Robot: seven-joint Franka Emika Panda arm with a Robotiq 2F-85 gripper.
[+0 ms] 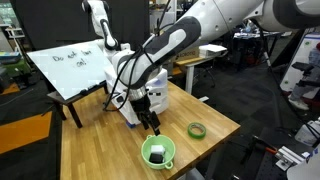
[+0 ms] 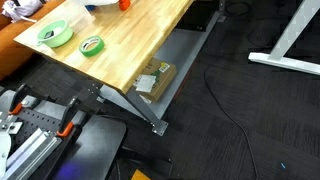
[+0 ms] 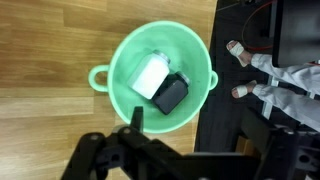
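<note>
A light green bowl with two handles [image 1: 157, 151] stands on the wooden table near its front edge. In the wrist view two small square jars lie side by side in the bowl [image 3: 124, 91], a white one [image 3: 150, 75] and a black one [image 3: 172, 94]. My gripper is open, its dark fingers spread wide along the bottom of the wrist view, and no object shows between them. Seen from exterior view 1, the gripper hangs just behind and above the bowl. Exterior view 2 shows the bowl [image 2: 55, 34] at upper left without the gripper.
A green tape roll [image 1: 197, 130] lies to the right of the bowl. Behind the arm stands a white box-like object [image 1: 176, 98]. The table [image 1: 90, 150] is bare left of the bowl. Below the table, a cardboard box [image 2: 157, 79] sits on a shelf.
</note>
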